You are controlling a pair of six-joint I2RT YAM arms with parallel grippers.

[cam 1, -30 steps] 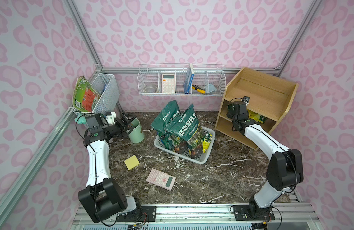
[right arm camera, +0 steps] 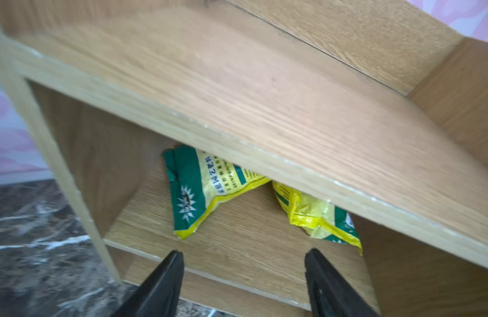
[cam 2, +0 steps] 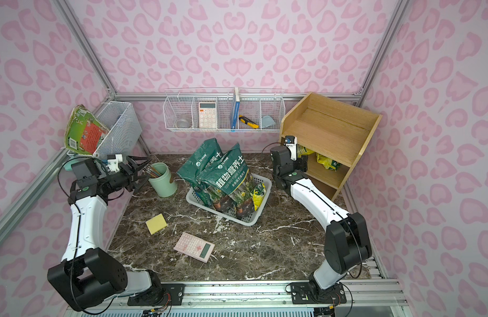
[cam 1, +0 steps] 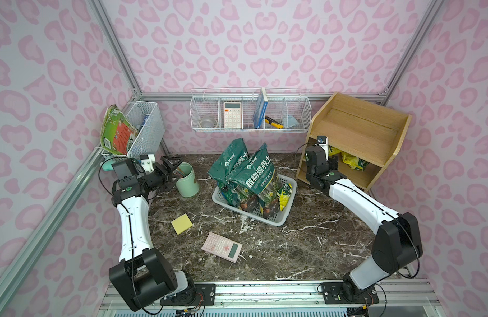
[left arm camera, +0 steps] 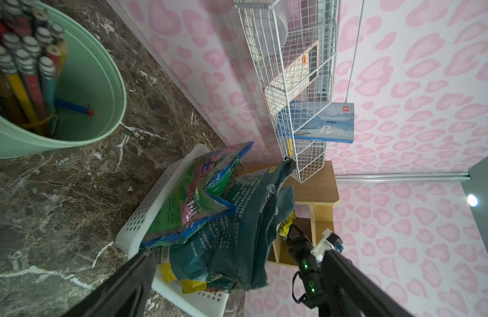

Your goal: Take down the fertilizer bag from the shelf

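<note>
Two green-and-yellow fertilizer bags lie on the middle board of the wooden shelf. In the right wrist view the left bag shows its printed face, and the right bag sits deeper, partly covered by the board above. My right gripper faces the compartment with its fingers apart and nothing between them, short of both bags. Across the table, my left gripper is spread open beside the green pencil cup, empty. Its fingers blur at the bottom of the left wrist view.
A white basket holding large green soil bags and a small yellow bag stands mid-table. A pink calculator and a yellow notepad lie in front. Above hangs a wire rack. The table's front right is bare.
My right gripper has shifted left and slightly back from the shelf's opening, uncovering more of the bags. The left arm has swung slightly left. The bags on the shelf look unmoved.
</note>
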